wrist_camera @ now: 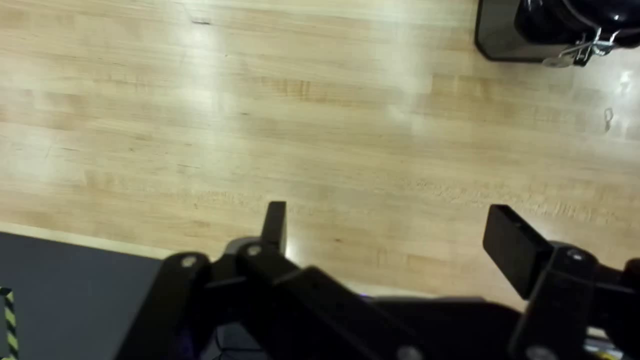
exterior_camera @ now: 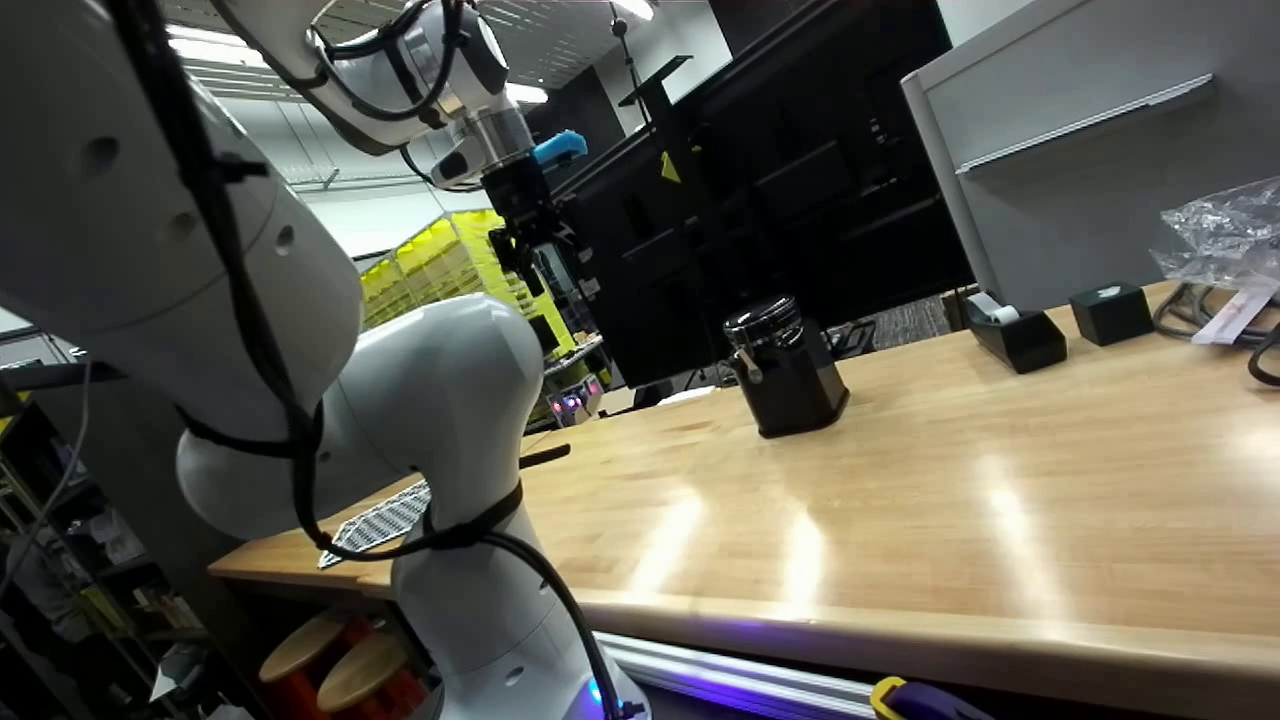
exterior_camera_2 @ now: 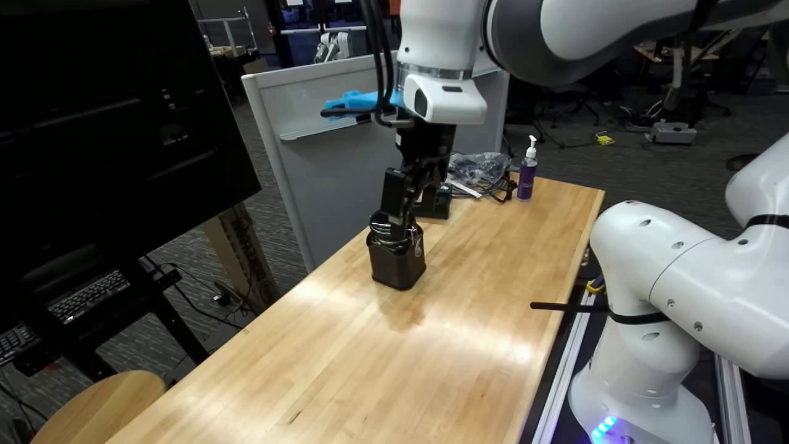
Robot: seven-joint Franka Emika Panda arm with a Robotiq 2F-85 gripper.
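On the wooden table stands a black canister (exterior_camera: 798, 382) with a shiny lid and a metal clasp, upright and closed. The wrist view catches only part of the canister (wrist_camera: 510, 33), at its top right corner. My gripper is open, its two black fingers wide apart over bare wood near the table edge. Outside view 1 has the gripper (exterior_camera: 528, 270) high above the table, to the left of the canister. From the other side, the gripper (exterior_camera_2: 399, 200) overlaps the canister (exterior_camera_2: 396, 263) in the picture and hides part of its lid.
A black tape dispenser (exterior_camera: 1017, 336) and a small black box (exterior_camera: 1111, 314) sit farther along the table, near cables and a clear plastic bag (exterior_camera: 1230, 240). A purple pump bottle (exterior_camera_2: 526, 174) stands at the far end. Much of the tabletop (exterior_camera_2: 355, 355) is clear.
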